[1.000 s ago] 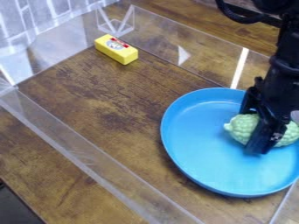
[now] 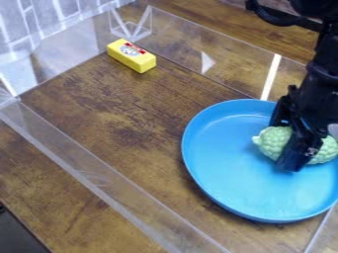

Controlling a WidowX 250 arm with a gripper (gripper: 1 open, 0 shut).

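A light green, bumpy oblong object [image 2: 274, 139] lies in a round blue plate [image 2: 227, 168] on the right. My black gripper [image 2: 291, 143] is lowered over it from the upper right, its fingers reaching down around the object and hiding much of it. Whether they are closed on it is unclear.
A yellow box with a printed label [image 2: 132, 56] sits at the upper left. The wooden surface [image 2: 113, 128] left of the plate is bare. Clear plastic walls run along the edges.
The gripper has shifted slightly, and the green object with it. The box and plate have not moved.
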